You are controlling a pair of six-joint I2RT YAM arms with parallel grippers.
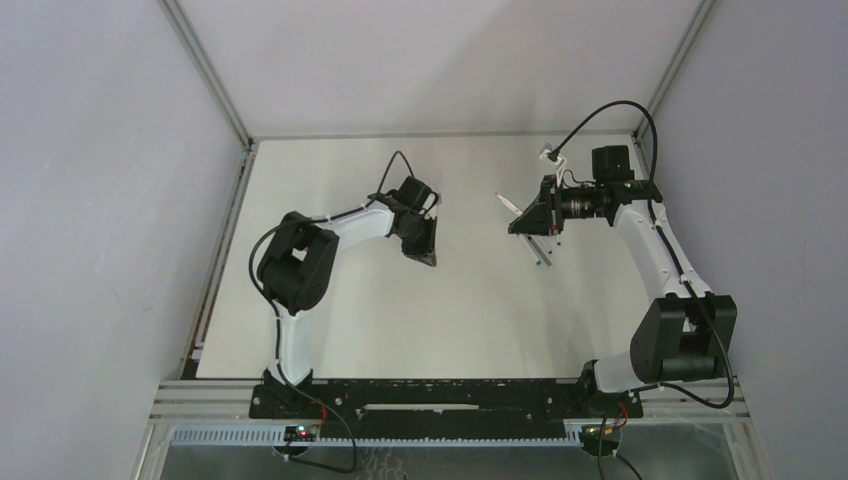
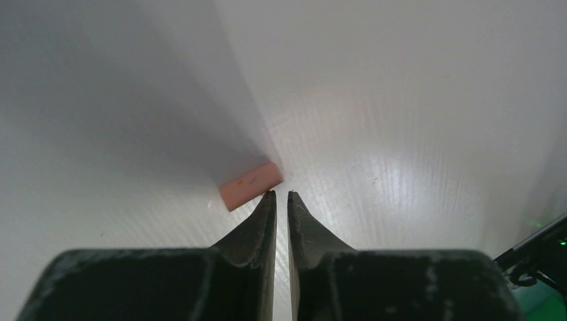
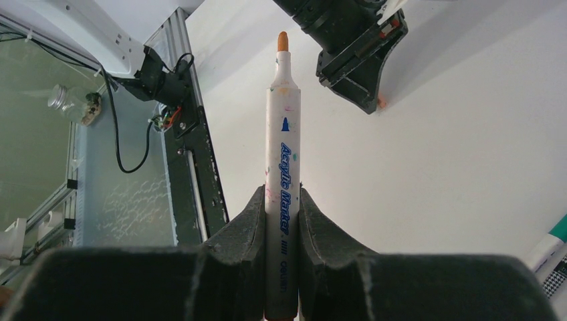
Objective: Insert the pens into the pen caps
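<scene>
My right gripper is shut on a white acrylic marker pen. In the right wrist view that pen runs lengthwise between the fingers, its orange tip uncapped and pointing away. A short orange pen cap lies on the white table in the left wrist view. Just past it, low over the table, my left gripper has a narrow gap between its fingertips and nothing in it. One left finger overlaps the cap's near edge in that view; whether they touch cannot be told. From above, the left hand mostly covers the cap.
More pens lie under and beside the right gripper, some with teal ends, as the right wrist view also shows. The front of the table is bare.
</scene>
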